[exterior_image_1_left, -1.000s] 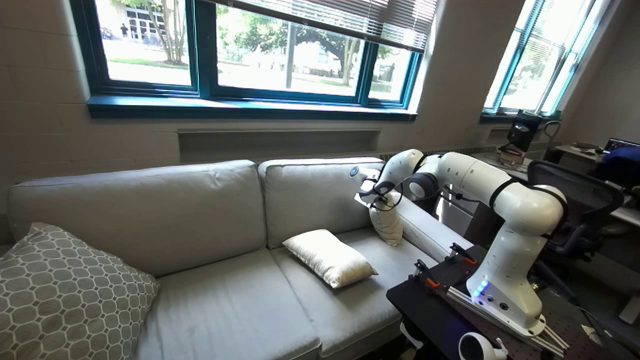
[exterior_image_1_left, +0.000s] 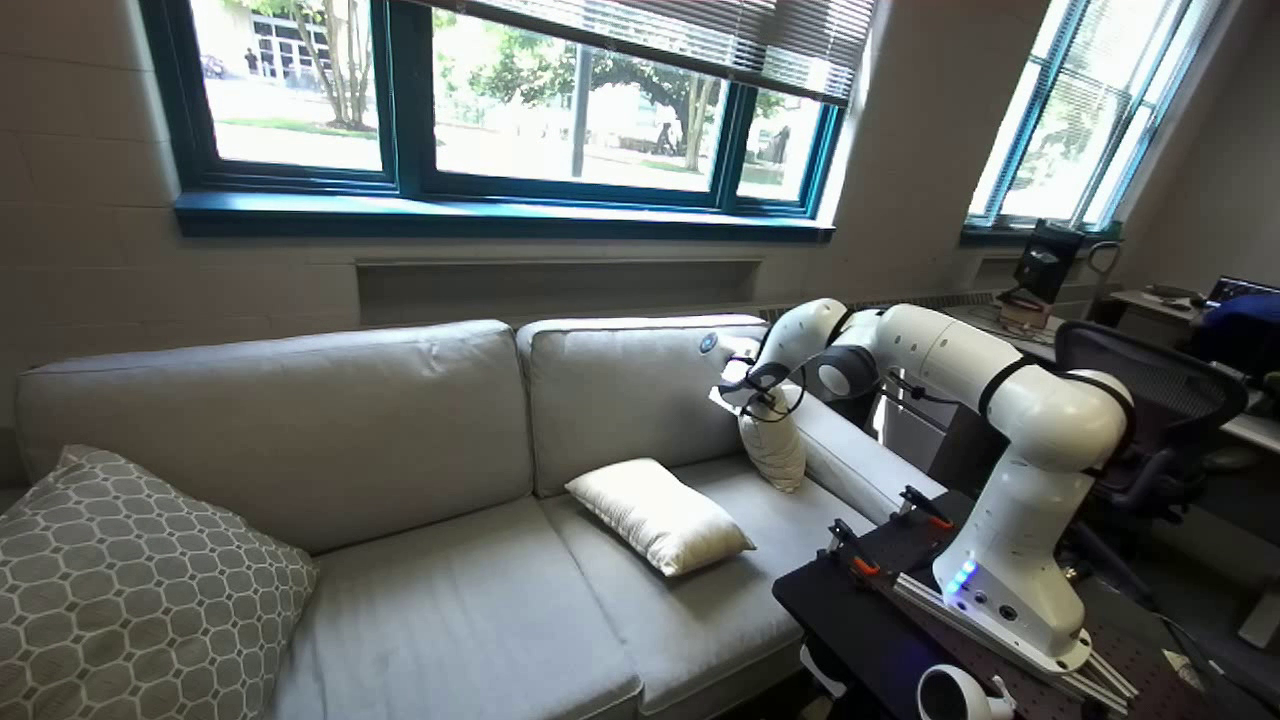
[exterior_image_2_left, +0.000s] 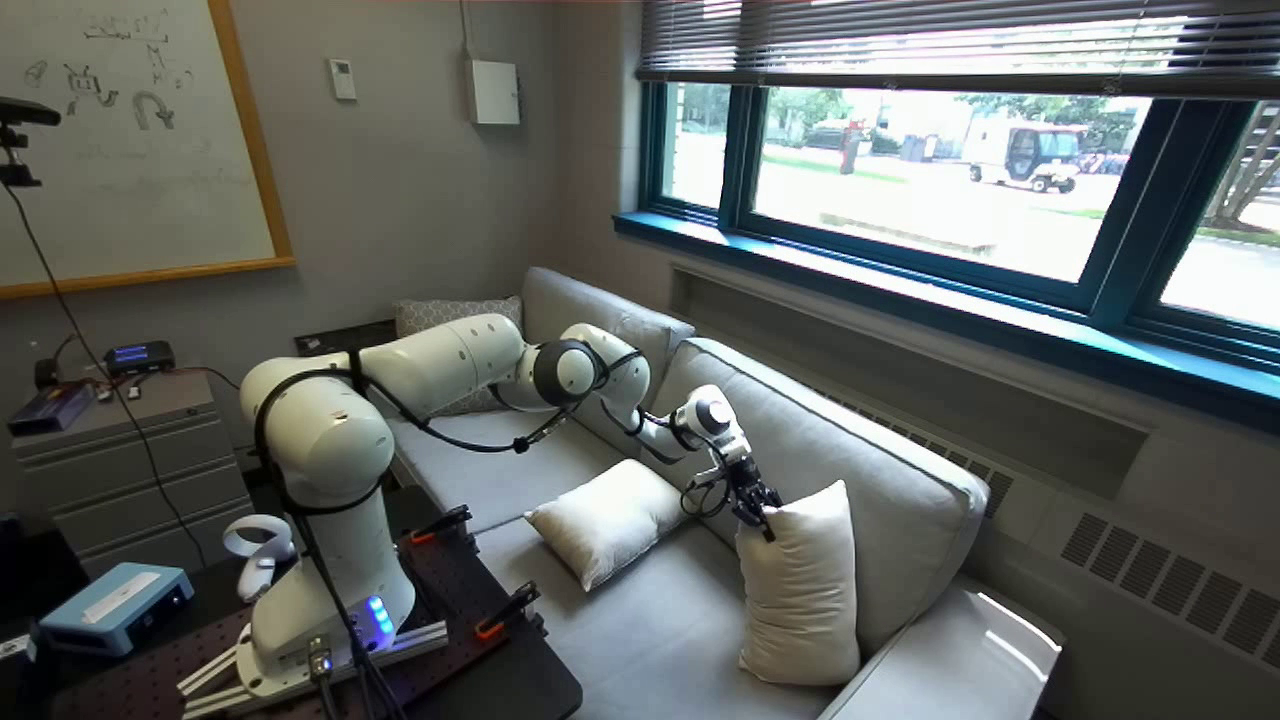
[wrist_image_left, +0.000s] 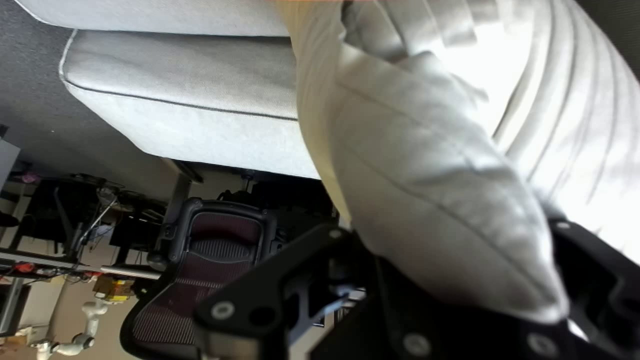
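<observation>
A white pillow (exterior_image_2_left: 801, 594) stands upright on the right-hand seat of the grey sofa (exterior_image_1_left: 432, 600), near the armrest and backrest. My gripper (exterior_image_2_left: 768, 509) is shut on its upper corner. Up close in the wrist view, that pinched corner of cloth (wrist_image_left: 444, 198) bulges between the black fingers, and the fingertips themselves are hidden by it. In exterior view 1 the arm's wrist covers the top of this pillow. Another white pillow (exterior_image_1_left: 660, 516) lies flat on the seat, left of the held one and apart from it.
A grey patterned cushion (exterior_image_1_left: 144, 588) leans at the sofa's far left end. The backrest (exterior_image_2_left: 828, 444) rises close behind my gripper, and the armrest (exterior_image_2_left: 960, 648) flanks the held pillow. The left seat is mostly bare. Clamps (exterior_image_1_left: 852, 550) stick up at the black table's edge.
</observation>
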